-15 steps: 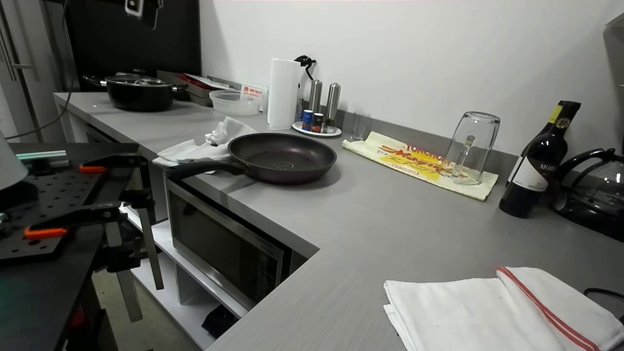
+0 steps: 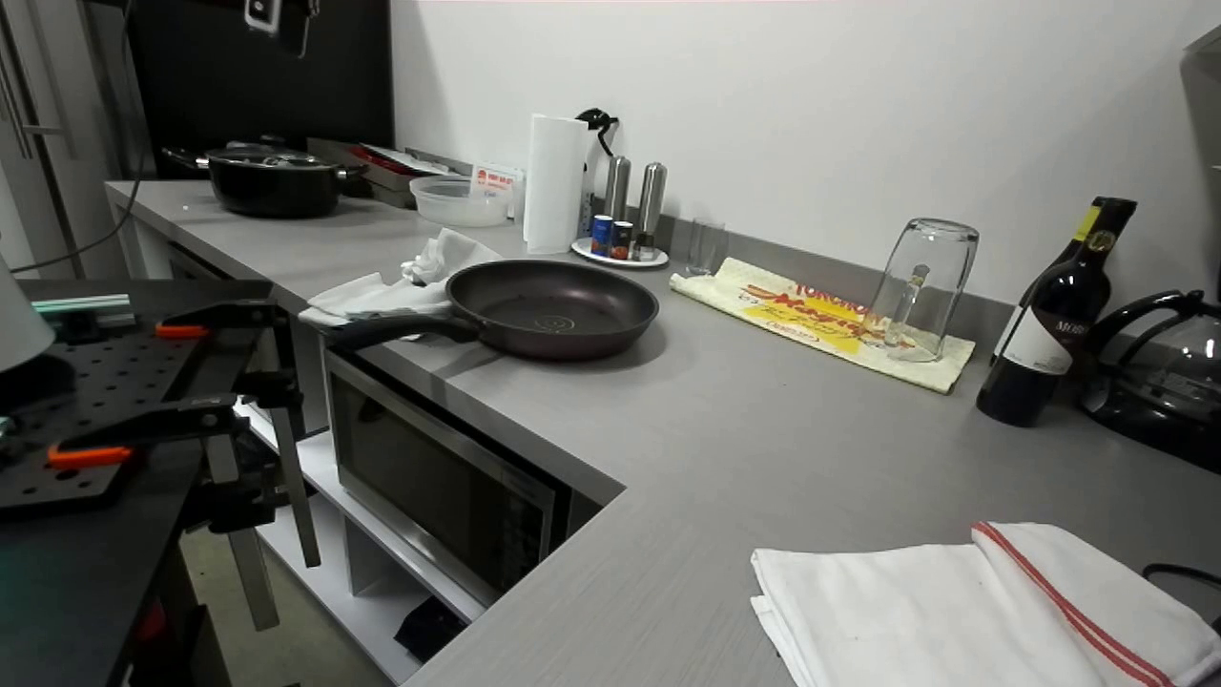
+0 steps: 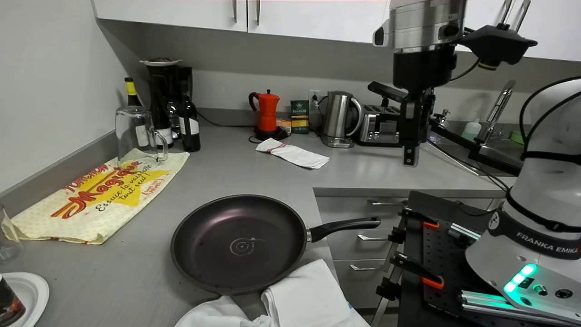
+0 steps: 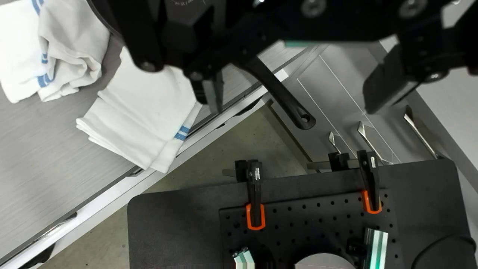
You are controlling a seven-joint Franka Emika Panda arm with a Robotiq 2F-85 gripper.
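Observation:
My gripper is open in the wrist view, its two fingers far apart with nothing held. The black handle of the frying pan [image 4: 282, 96] shows below and between them, not touching. In exterior view 2 the gripper [image 3: 411, 155] hangs high, pointing down, to the right of the pan. The dark frying pan [image 3: 239, 245] rests on the grey counter, empty, its handle reaching past the edge. Beside and partly against it lie white cloths [image 3: 305, 294]; two with blue stripes, a folded cloth [image 4: 143, 107] and a crumpled one [image 4: 74, 49], appear in the wrist view.
A yellow printed towel [image 2: 801, 315] bears an upturned glass mug [image 2: 924, 286]. Wine bottles [image 2: 1053, 315], a red moka pot [image 3: 267, 111], a kettle [image 3: 338, 117] and a toaster [image 3: 379, 125] stand farther back. A red-striped towel [image 2: 950, 607] lies flat. Bare counter surrounds it.

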